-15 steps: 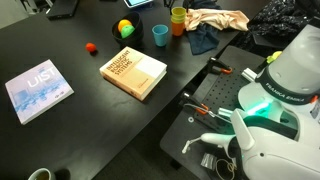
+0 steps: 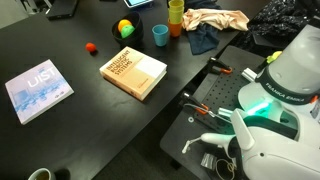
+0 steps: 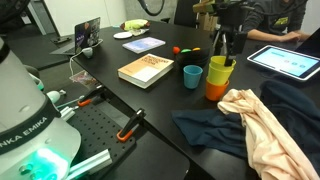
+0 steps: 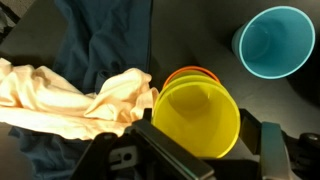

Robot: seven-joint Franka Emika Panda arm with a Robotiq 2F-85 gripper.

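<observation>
A yellow cup [image 4: 197, 120] stands in line with an orange-red cup, whose rim [image 4: 190, 71] peeks out beyond it in the wrist view. In exterior view 2 the yellow cup [image 3: 219, 72] is above the orange cup [image 3: 214, 91], its lower part apparently inside it. My gripper [image 3: 228, 52] is over the yellow cup, fingers open, with the fingers on either side of its near rim in the wrist view. Whether they touch the cup cannot be told. A blue cup [image 4: 273, 42] stands apart beside them.
Crumpled peach cloth [image 3: 252, 120] and dark cloth [image 3: 210, 130] lie close to the cups. A dark bowl [image 2: 128, 33] with colored balls, an orange book [image 2: 133, 73], a tablet [image 3: 283, 60] and a white book [image 2: 38, 90] are around. The table's middle is mostly clear.
The yellow cup shows higher above the orange cup in exterior view 1 than it did a second ago. The blue cup, bowl, books and cloths stay put.
</observation>
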